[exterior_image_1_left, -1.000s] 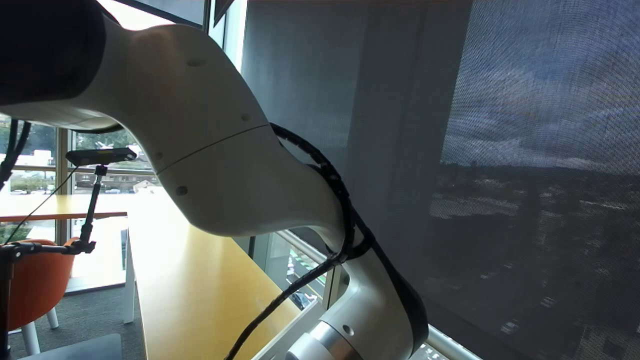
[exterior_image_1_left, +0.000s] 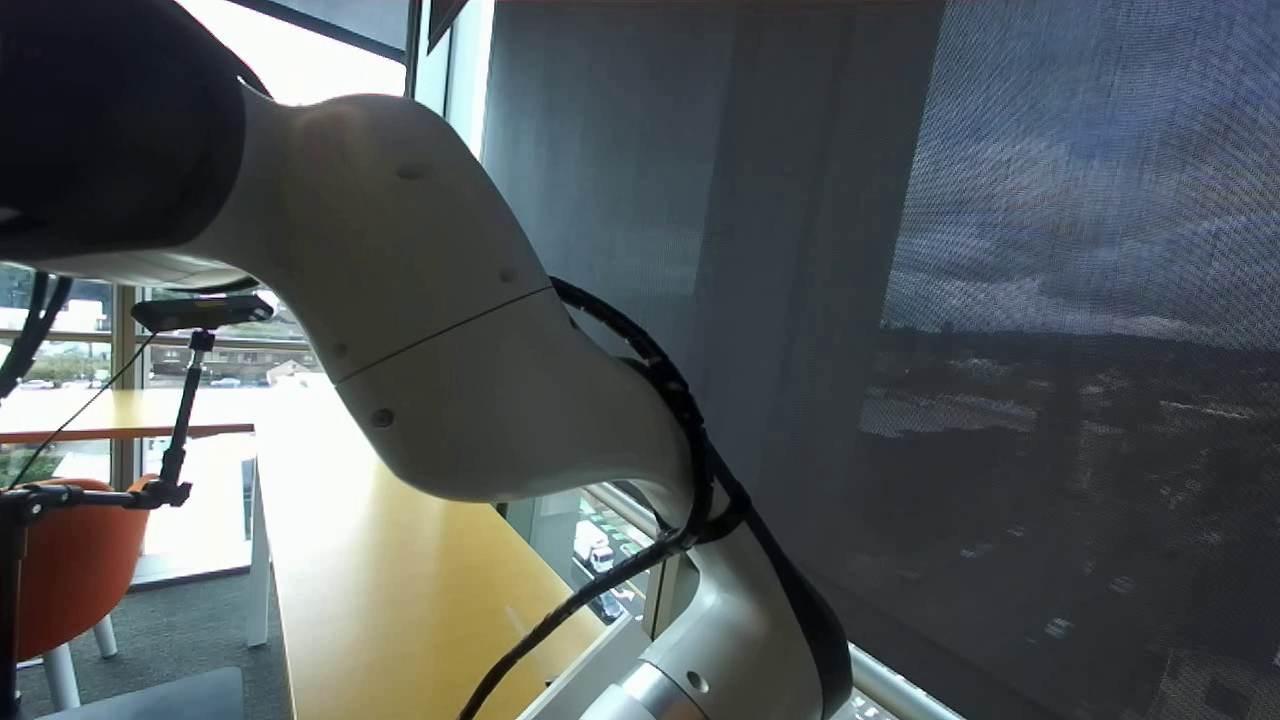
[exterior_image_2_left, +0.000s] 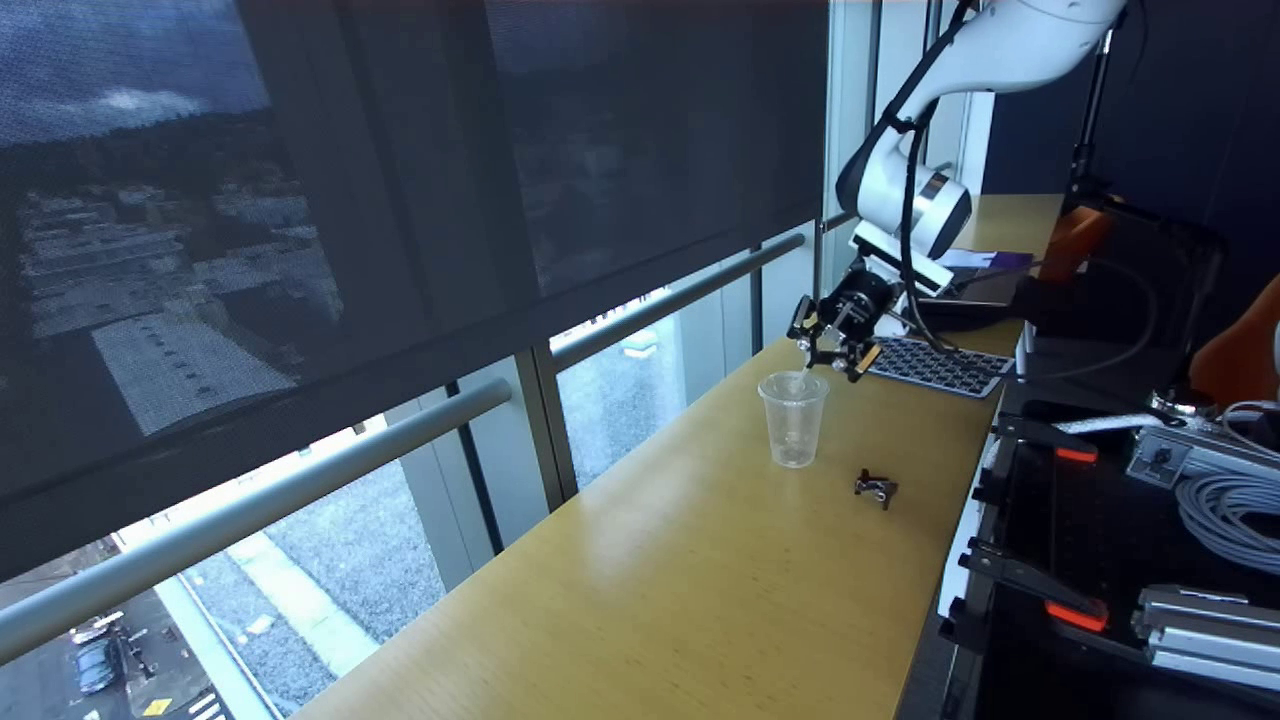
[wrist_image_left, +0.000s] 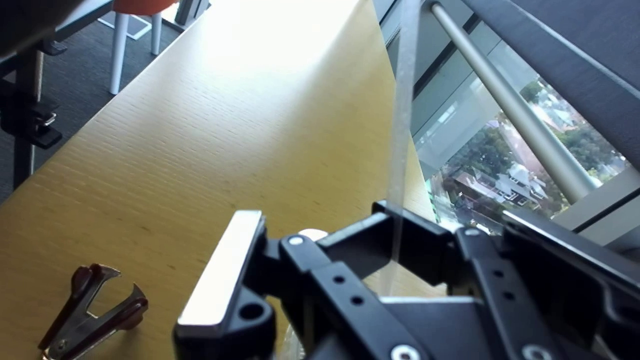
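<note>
In the wrist view, my gripper is shut, its inner black fingers meeting at the middle. A thin translucent strip (wrist_image_left: 403, 108) runs from the top of that view down to the fingers and appears pinched there; its exact kind is unclear. Exterior view 2 has my gripper (exterior_image_2_left: 828, 348) low over the table, just above and behind a clear plastic cup (exterior_image_2_left: 793, 426) that stands upright. A small pale piece shows at the cup's mouth. Only a sliver of the cup (wrist_image_left: 292, 345) shows beneath the gripper in the wrist view. Exterior view 1 hides the gripper.
A dark staple remover (exterior_image_2_left: 877, 487) lies on the wooden table (exterior_image_2_left: 672, 576), to the cup's right. Behind the gripper rests a dark gridded tray (exterior_image_2_left: 942, 366). Window rail (exterior_image_2_left: 684, 300) and blinds border the left side. The near table is clear.
In exterior view 1 the upper arm has come down and slightly to the right, and the cable has shifted down with it. The table and chair are unchanged.
</note>
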